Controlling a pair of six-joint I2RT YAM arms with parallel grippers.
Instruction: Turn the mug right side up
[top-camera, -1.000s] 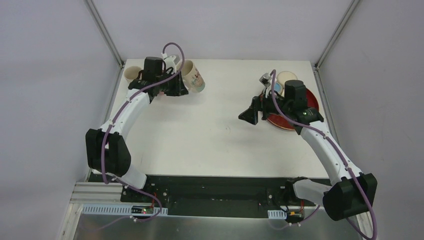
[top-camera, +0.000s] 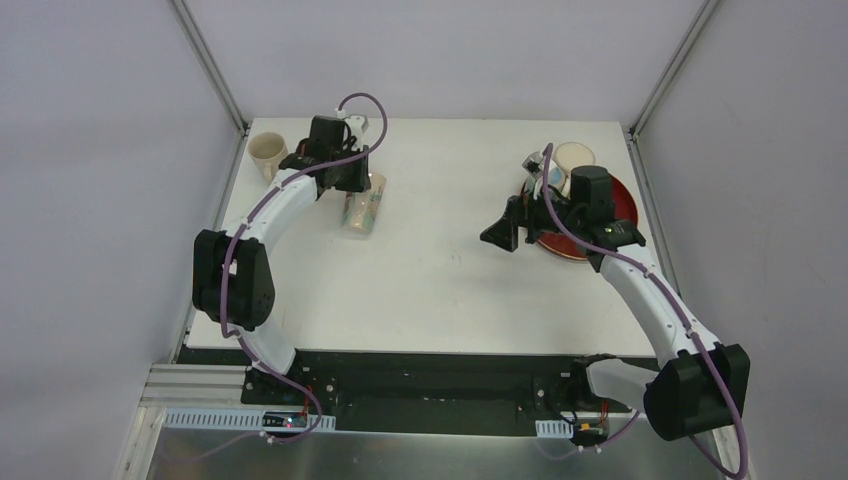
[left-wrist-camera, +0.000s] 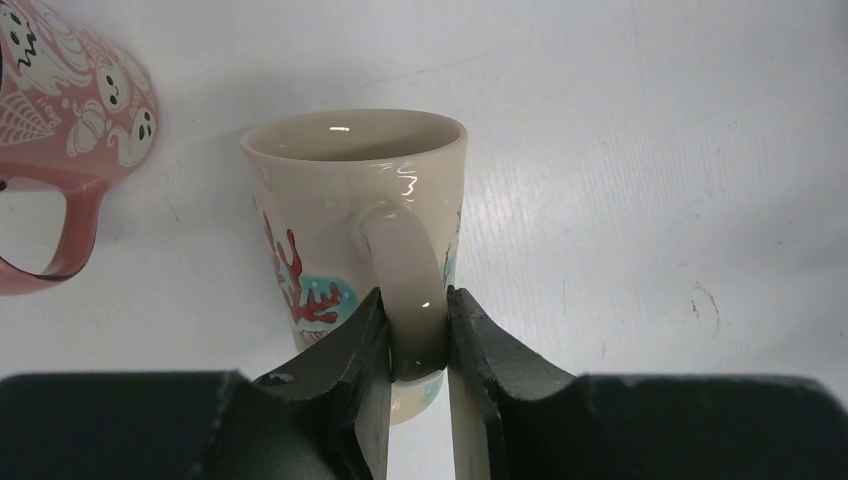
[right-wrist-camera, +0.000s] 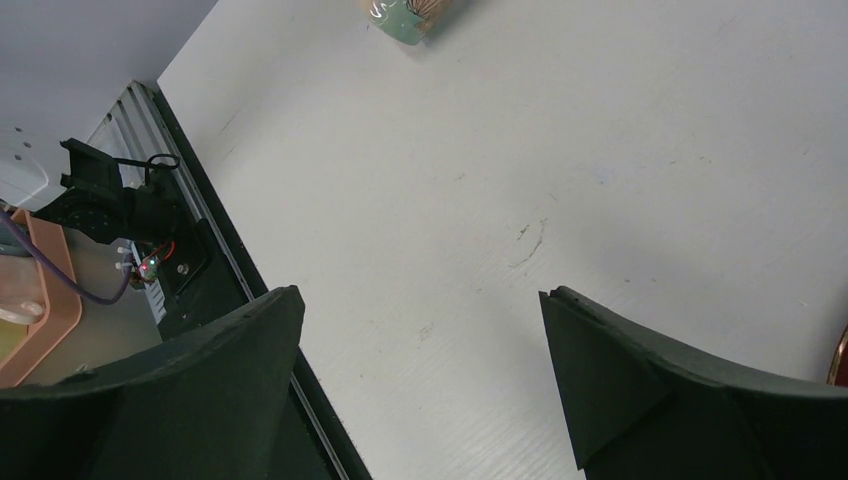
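My left gripper is shut on the handle of a cream mug (left-wrist-camera: 320, 210) with red and teal coral patterns. In the left wrist view its cream mouth faces away from the fingers. From the top view the mug (top-camera: 362, 210) looks tilted well over on its side, its base pointing toward the table's front. I cannot tell whether it touches the table. The edge of a patterned mug (right-wrist-camera: 405, 15) shows in the right wrist view. Over the right side of the table, my right gripper stands open and empty.
A pink mug with white ghosts (left-wrist-camera: 80, 100) stands close to the left of the held mug. Another cream mug (top-camera: 266, 150) is at the back left corner. A red plate (top-camera: 624, 205) with light cups is under the right arm. The table's middle is clear.
The held mug has come forward and a little left, and turned so its base points to the front and its mouth no longer shows from above. The right arm has barely moved.
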